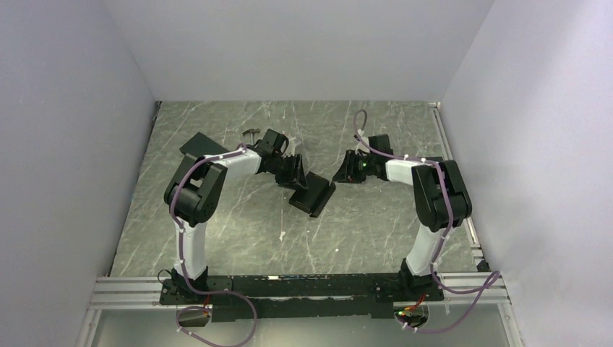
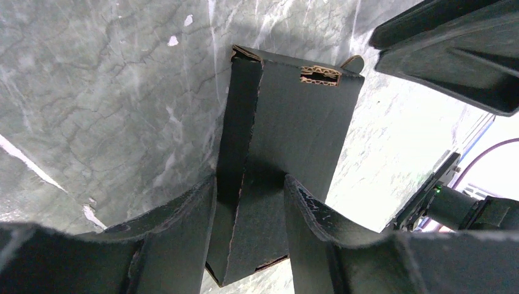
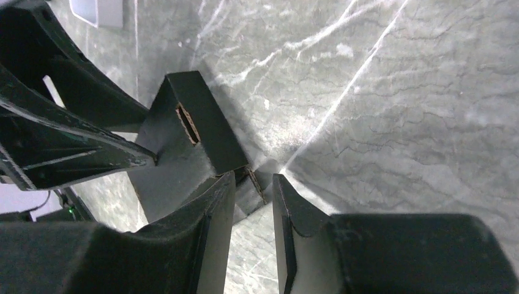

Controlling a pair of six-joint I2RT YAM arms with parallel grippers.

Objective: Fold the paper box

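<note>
The black cardboard paper box [image 1: 309, 194] lies tilted across the middle of the table, its lid flap sticking out along its right side. In the left wrist view its broad face [image 2: 300, 128] shows a slot at one end and a narrow side strip. My left gripper is shut on the box, one finger over the broad face and the other by the side strip. My right gripper is open, its fingers apart. Beyond their tips, in the right wrist view, a box end [image 3: 208, 122] has a slot and a gap at its lower corner.
A black flat piece [image 1: 202, 146] lies at the far left of the table. A white object [image 3: 98, 11] shows at the top left of the right wrist view. The table's front and centre back are clear.
</note>
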